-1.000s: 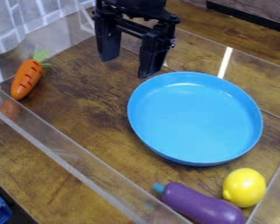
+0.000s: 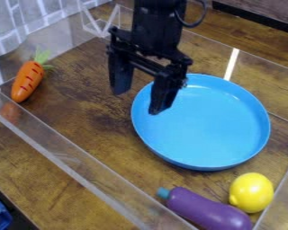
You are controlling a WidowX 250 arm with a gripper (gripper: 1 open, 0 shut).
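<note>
The black gripper (image 2: 144, 85) hangs from the top centre over the wooden table, open, partly over the upper left of a blue round plate (image 2: 201, 126). A toy carrot (image 2: 28, 83) lies at the left. A purple eggplant (image 2: 204, 209) and a yellow lemon (image 2: 251, 192) lie at the lower right, below the plate.
Clear plastic walls run along the left and bottom of the wooden surface (image 2: 86, 130). A blue object (image 2: 0, 216) is at the bottom left corner, outside the wall. The area left of the plate is bare.
The gripper has moved down the view, toward the plate. The plate, carrot, eggplant and lemon have not moved.
</note>
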